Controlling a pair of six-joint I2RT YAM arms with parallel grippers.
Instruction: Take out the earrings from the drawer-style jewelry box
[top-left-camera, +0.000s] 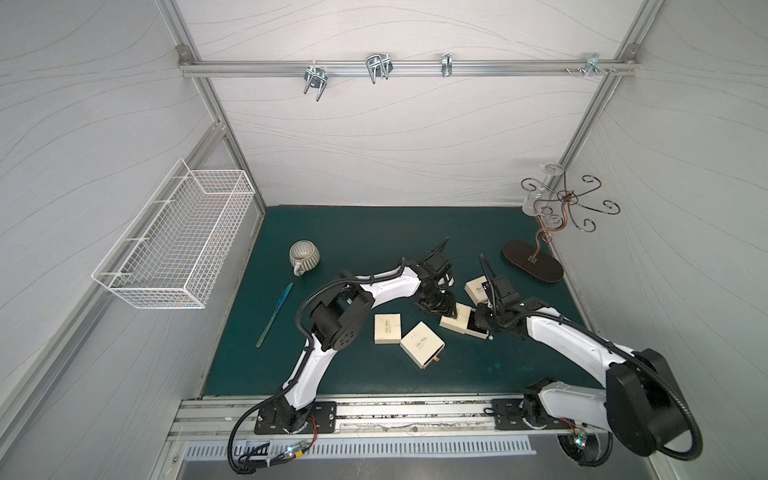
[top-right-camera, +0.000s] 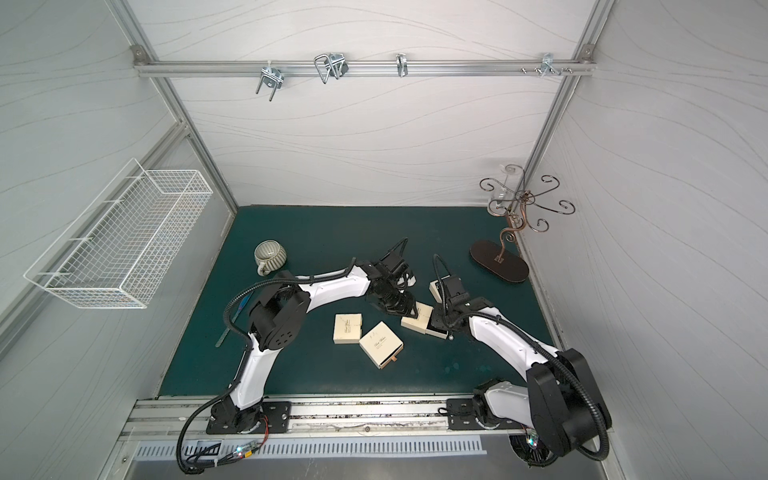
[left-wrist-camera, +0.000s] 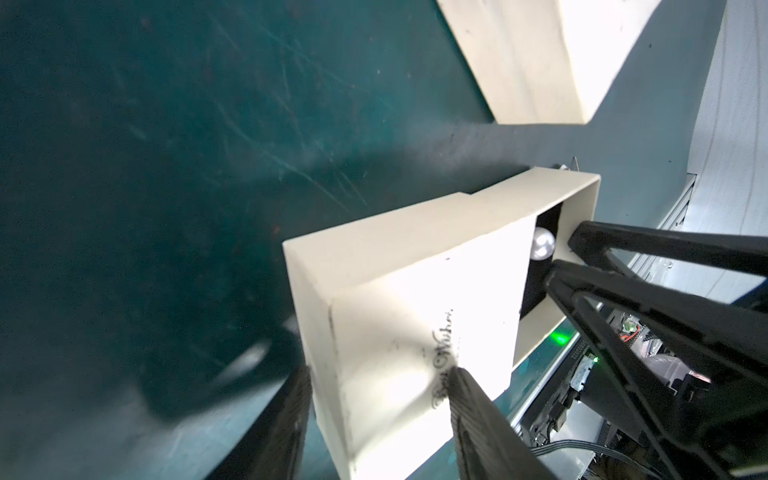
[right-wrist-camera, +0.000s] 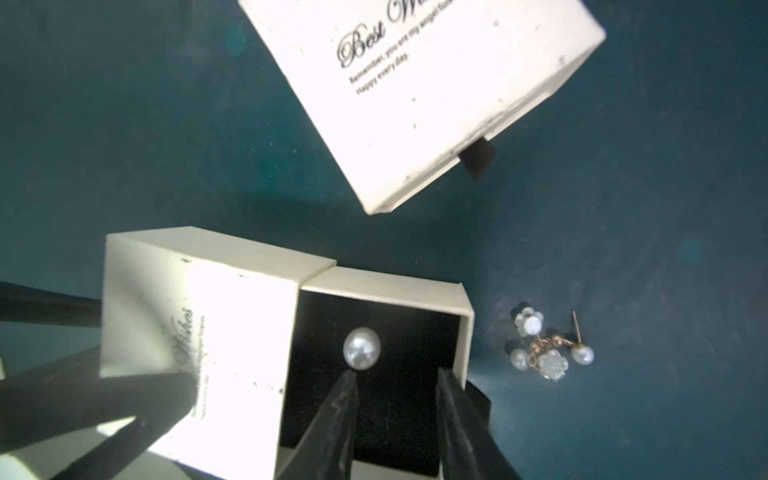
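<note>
A cream jewelry box lies with its drawer pulled partly out, a white pearl on the black liner inside. My left gripper straddles the closed end of the box, fingers part open. My right gripper is open over the drawer, its fingertips either side of the dark liner below the pearl. Earrings with pearls and clear flowers lie on the green table just outside the drawer.
More cream boxes lie nearby. A candle stand is at the right, a ribbed mug and blue knife at the left. The back middle of the table is clear.
</note>
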